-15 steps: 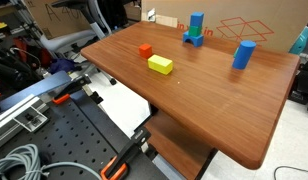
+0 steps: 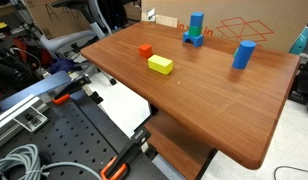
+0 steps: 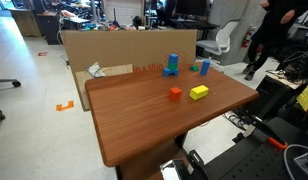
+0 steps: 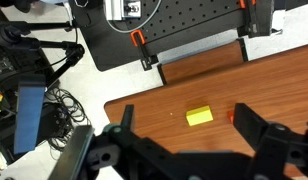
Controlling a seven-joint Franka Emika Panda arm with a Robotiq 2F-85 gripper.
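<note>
A yellow block (image 2: 160,65) and a smaller red cube (image 2: 145,50) lie apart on the brown table. Behind them stands a stack (image 2: 195,30) with blue at the base and top and green between. A blue cylinder (image 2: 244,54) stands alone on the right in exterior view 1. In the wrist view, my gripper is open above the table, its dark fingers wide apart. Between them, well below, shows the yellow block (image 4: 199,116); the red cube (image 4: 232,116) is partly hidden by the right finger. I cannot make out the gripper in either exterior view.
A cardboard panel (image 3: 104,52) stands along one side of the table (image 3: 129,120). Much of the tabletop is bare. A black perforated base (image 4: 199,20) with clamps borders it. Loose cables (image 2: 24,160) lie near the base.
</note>
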